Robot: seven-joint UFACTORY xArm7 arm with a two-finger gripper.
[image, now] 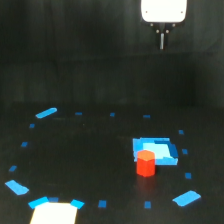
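Note:
A red block (146, 163) with an angular outline rests on the dark surface. Right behind it lies a blue-edged shape with a paler middle (162, 152), partly hidden by the block; whether the two touch I cannot tell. Far above and behind, at the top edge of the view, hangs the white end of the arm (163, 10). A thin dark gripper (162, 42) points down from it, well apart from the block. It is too small and dark to show whether its fingers are open or shut.
Small blue squares mark out an area on the dark surface, with larger blue strips (46, 113) near its corners. A whitish object (54, 213) cuts into the bottom left edge. The left and middle of the marked area are bare.

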